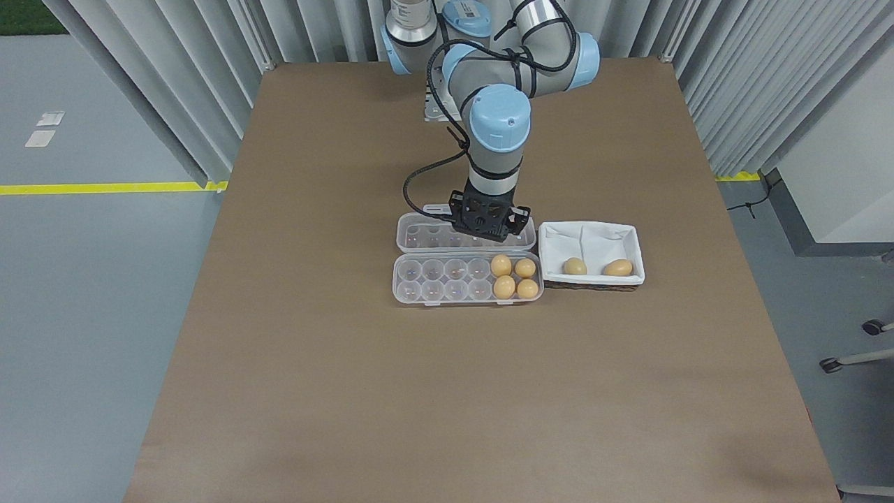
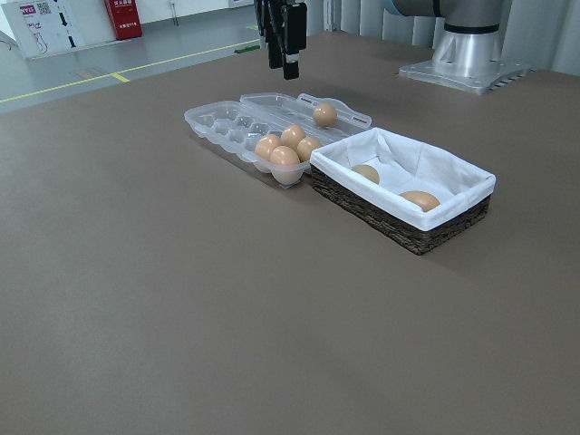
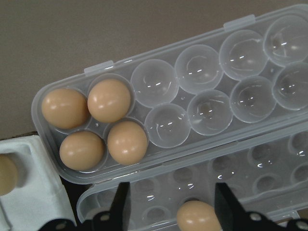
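Note:
My gripper hangs over the clear egg carton's lid half, its two dark fingers apart. In the wrist view a brown egg shows low in the gap between them; in the left view this egg appears below and apart from the gripper. The carton's cup half holds several eggs grouped at one end, the other cups empty. Beside the carton, a white-lined wicker basket holds two eggs, one at left and one at right. The arm hides part of the lid in the front view.
The brown table is clear in front and to both sides of the carton and basket. The robot's metal base plate stands at the back, with a pleated curtain behind it.

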